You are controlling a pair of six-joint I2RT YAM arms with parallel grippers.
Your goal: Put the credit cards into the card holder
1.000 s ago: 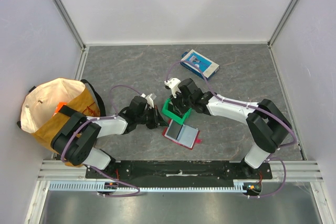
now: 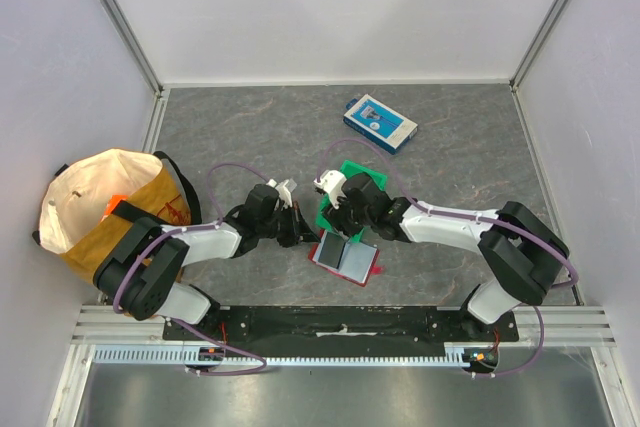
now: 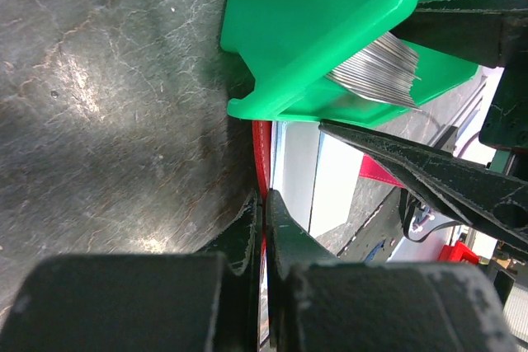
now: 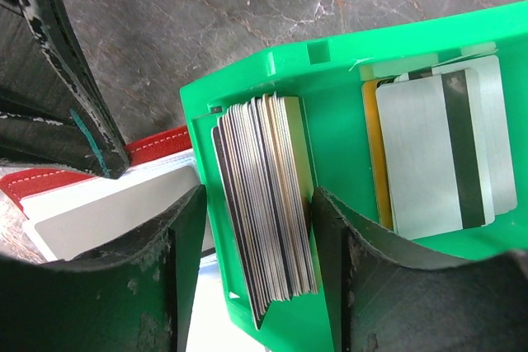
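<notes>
In the right wrist view, a stack of cards (image 4: 262, 199) stands on edge in the green tray (image 4: 330, 105). My right gripper is open around that stack, one fingertip close to each side. The red card holder (image 2: 345, 257) lies spread on the table, with clear sleeves, partly beneath the tray's near end. My left gripper is shut on the holder's thin red edge (image 3: 261, 154). The left wrist view also shows the card ends (image 3: 381, 72) between the right gripper's dark fingers (image 3: 412, 162).
More cards, among them a white one with a black stripe (image 4: 433, 154), lie in another part of the tray. A blue and white box (image 2: 380, 123) is at the back, a tan bag (image 2: 125, 197) at the far left. Grey table is free to the right.
My right gripper has moved toward the front of the table, over the near part of the green tray. The left arm and the card holder look unmoved.
</notes>
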